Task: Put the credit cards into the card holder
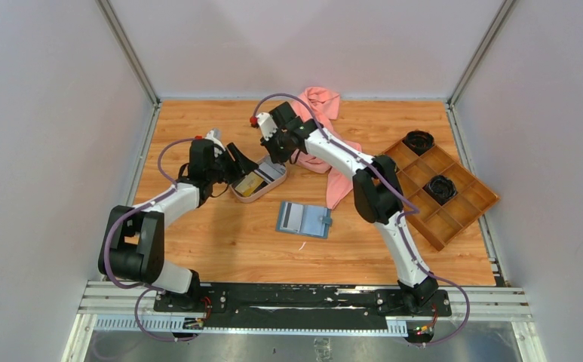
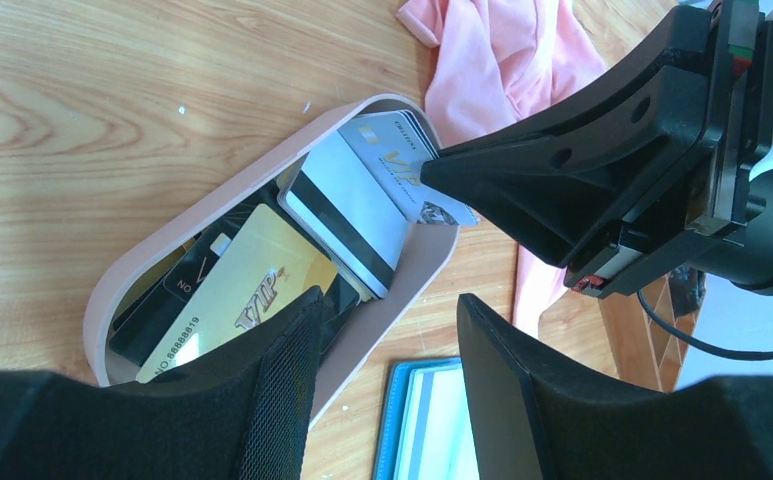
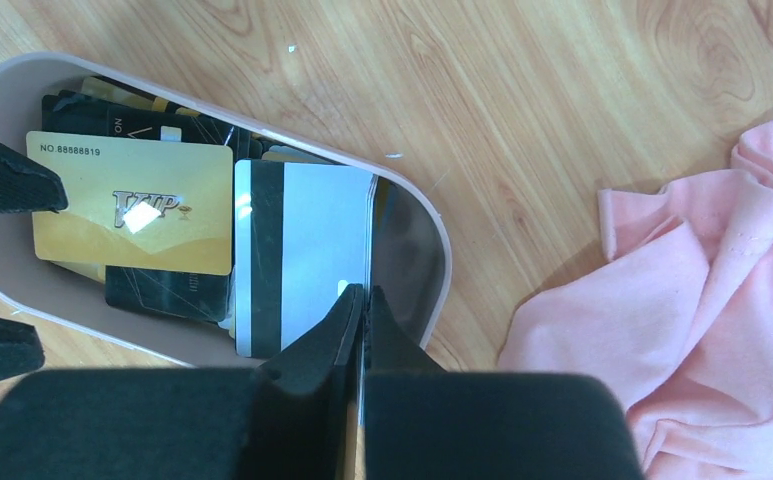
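A pale oblong tub [image 1: 253, 199] holds several credit cards. Inside it lie a gold card [image 3: 127, 205], black cards [image 2: 198, 268] and a white card with a dark stripe [image 3: 307, 255]. A silver VIP card [image 2: 394, 160] stands tilted at the tub's far right end, its edge pinched by my right gripper, which is shut on it. My left gripper is over the tub, open, its fingers apart and nothing between them. The blue card holder [image 1: 304, 219] lies spread open on the table in front of the tub.
A pink cloth [image 1: 320, 147] lies behind and right of the tub, under the right arm. At the right stands a wooden compartment box [image 1: 443, 192] with black cable coils [image 1: 440, 189]. Table around the card holder is clear.
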